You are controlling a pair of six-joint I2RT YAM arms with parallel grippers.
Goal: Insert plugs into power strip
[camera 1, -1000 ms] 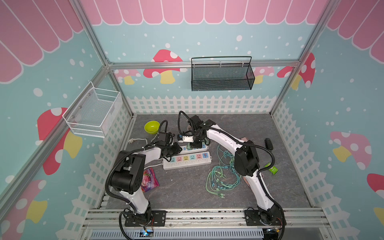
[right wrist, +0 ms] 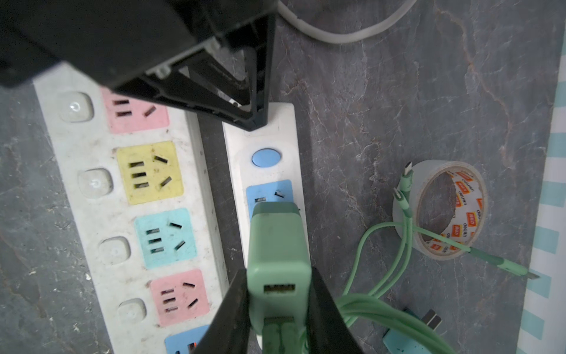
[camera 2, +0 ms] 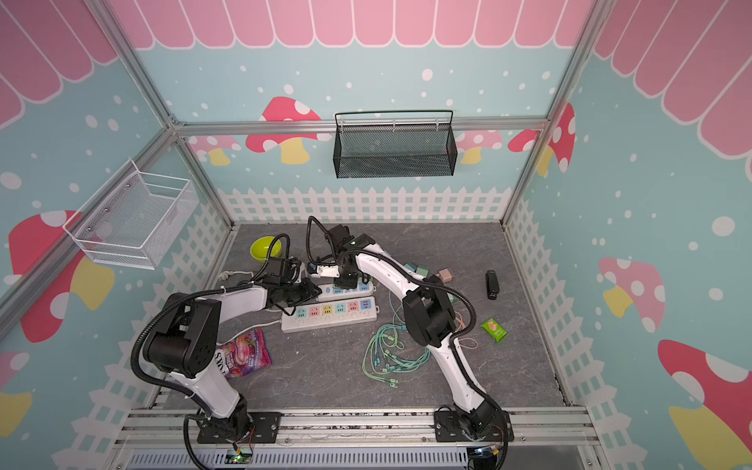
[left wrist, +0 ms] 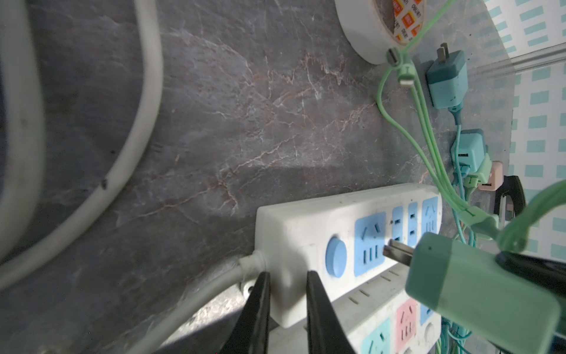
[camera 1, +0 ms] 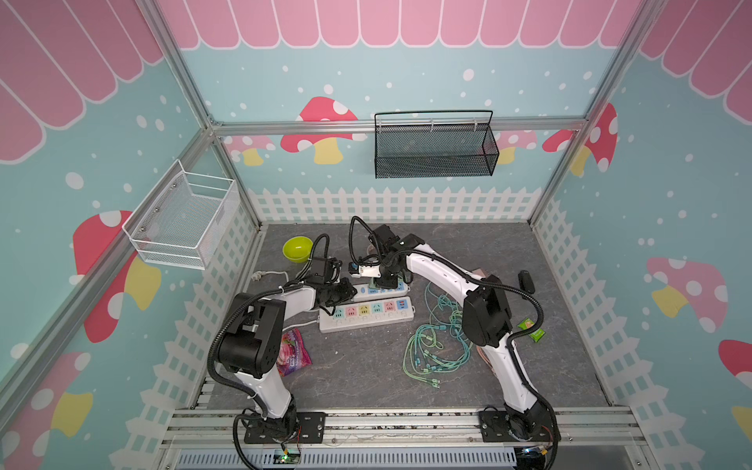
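Note:
My left gripper is shut on the cable end of the white power strip (left wrist: 300,218) with blue sockets (left wrist: 368,239). My right gripper is shut on a green plug (right wrist: 278,242), held just above that strip's sockets. In the left wrist view the plug's metal prongs (left wrist: 398,251) point toward the socket face and look apart from it. A second, longer strip with pastel sockets (camera 2: 329,313) lies alongside, nearer the front.
A tape roll (right wrist: 439,209) and loose chargers (left wrist: 446,79) lie behind and right. Tangled cables (camera 1: 434,352) lie front right, a candy bag (camera 1: 292,352) front left, a green bowl (camera 1: 297,249) back left. The front middle is partly covered by the tangled green cables.
My right gripper has shifted very slightly over the strip in the top left view. The left arm is nearly still.

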